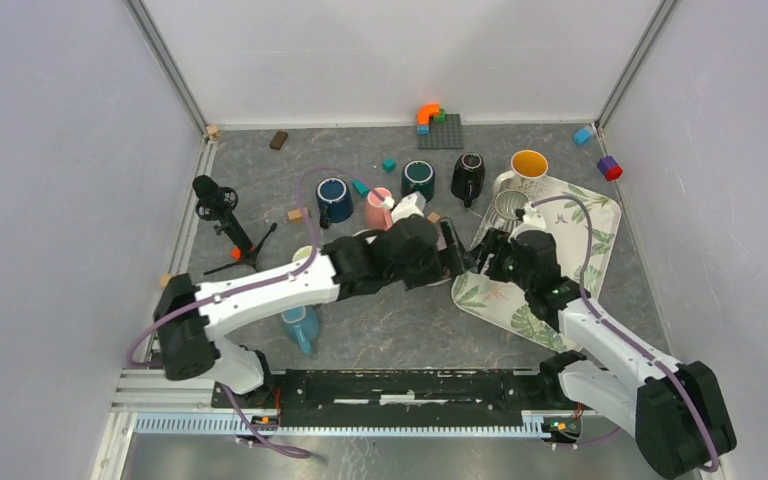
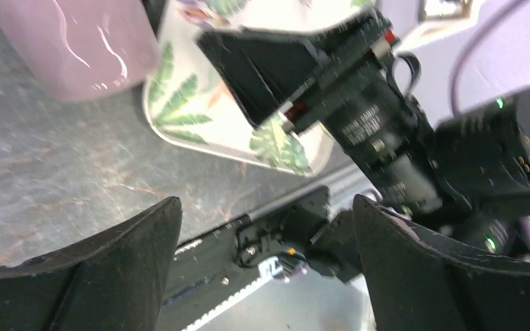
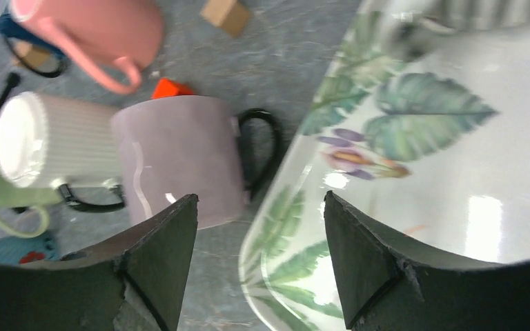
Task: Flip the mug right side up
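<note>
A mauve-grey mug (image 3: 176,152) with a dark handle is beside the tray's left edge in the right wrist view; whether it is upside down is unclear. The left wrist view catches it (image 2: 83,45) at top left; the top view mostly hides it under my left arm. My left gripper (image 1: 454,250) is open, high over that area. My right gripper is open beside the mug, just to its right, with nothing visible between its fingers.
Several mugs, including a pink one (image 1: 377,208) and a blue one (image 1: 334,200), stand around it. A patterned tray (image 1: 585,260) holds a ribbed cup (image 1: 510,205). Small blocks are scattered behind.
</note>
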